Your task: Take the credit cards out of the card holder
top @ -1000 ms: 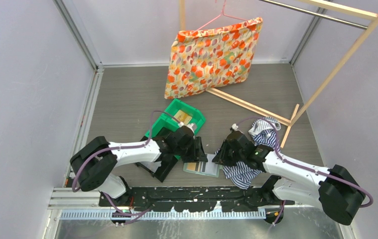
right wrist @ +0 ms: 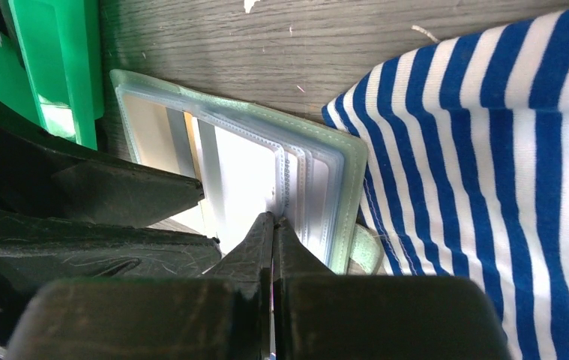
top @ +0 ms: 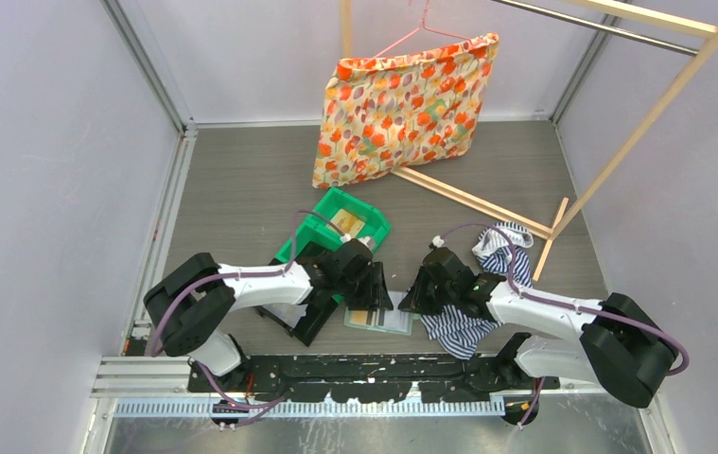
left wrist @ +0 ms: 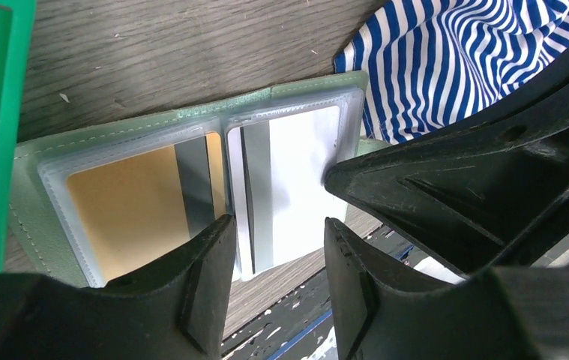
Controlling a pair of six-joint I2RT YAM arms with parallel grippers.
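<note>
The card holder lies open and flat on the table, pale green with clear sleeves. Its left sleeve holds a tan card with a dark stripe; in the right sleeve sits a white card with a grey stripe, its edge showing near the middle fold. My left gripper hovers over the middle, fingers part open and nothing visibly between them. The right gripper is shut, its tips on or just above the white card's sleeve. No card shows between those tips.
Left of the holder stand a green bin with a tan card in it and a black tray. A blue-striped cloth lies close against the holder's right side. Farther back, a wooden rack carries a flowered cloth.
My right gripper has shifted slightly left, and the card holder has slid a little left as well. The left arm has moved slightly right at its elbow.
</note>
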